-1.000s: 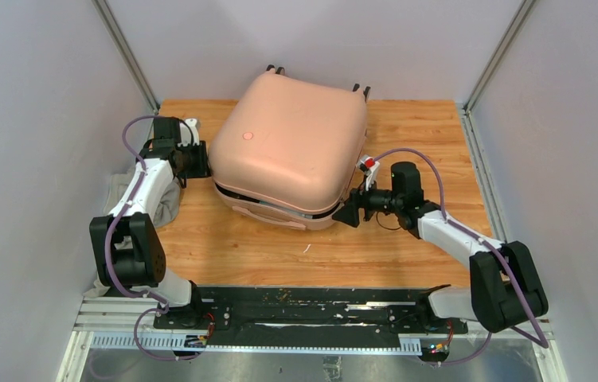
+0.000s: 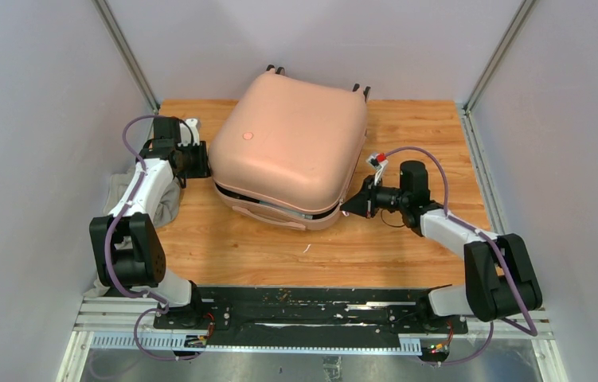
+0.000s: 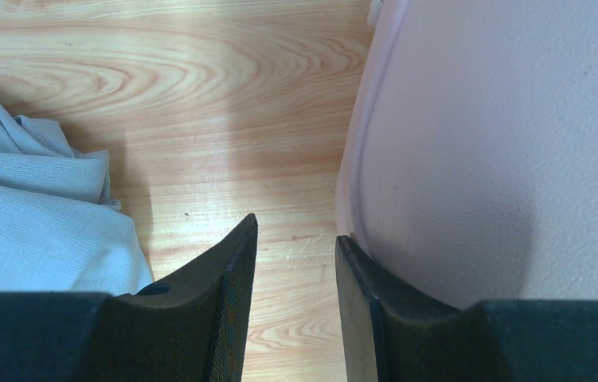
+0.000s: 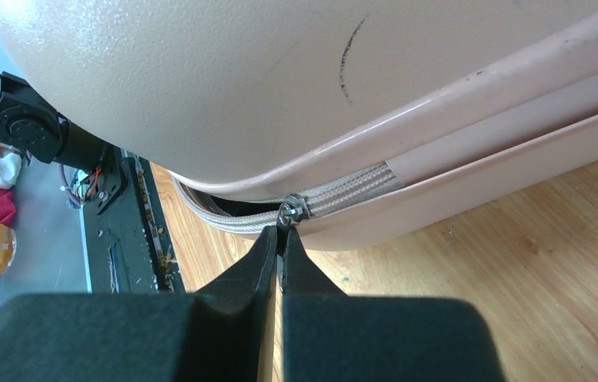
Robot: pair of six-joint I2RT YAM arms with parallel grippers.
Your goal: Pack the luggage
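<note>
A closed pink suitcase point(image 2: 295, 135) lies askew on the wooden table, a dark gap along its front seam. At its left side is my left gripper point(image 2: 200, 163); in the left wrist view its fingertips point(image 3: 244, 235) stand apart beside the pale shell, and what lies between them is unclear. At the front right corner my right gripper point(image 2: 343, 205) is shut at the metal zipper slider point(image 4: 295, 207), fingertips on or against its pull, with the grey zipper tape point(image 4: 351, 187) running along the seam.
Folded grey-blue cloth point(image 3: 41, 223) lies left of the suitcase. The wooden table point(image 2: 407, 255) is clear at front and right. The front edge has a dark rail. Loose items show beyond it in the right wrist view.
My right gripper has turned and closed at the zipper corner, its arm shifting slightly. The left arm and suitcase look unchanged.
</note>
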